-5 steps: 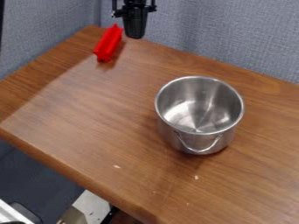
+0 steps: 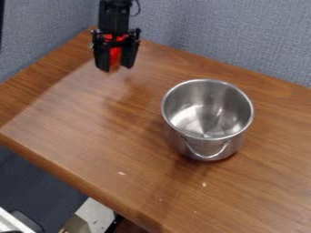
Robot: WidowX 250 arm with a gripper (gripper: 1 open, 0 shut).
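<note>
My black gripper (image 2: 115, 53) is low at the back left of the wooden table, directly over a red object (image 2: 115, 56), which is mostly hidden between and behind the fingers. Whether the fingers are closed on it is unclear. A steel pot (image 2: 206, 118) stands upright on the right half of the table.
The wooden table (image 2: 97, 136) is clear across its middle and front left. Grey padded walls (image 2: 231, 41) border the back and left. A dark area with white items lies below the table's front-left edge.
My gripper has come down from the top of the view onto the red object, which it now largely covers. The pot has not moved.
</note>
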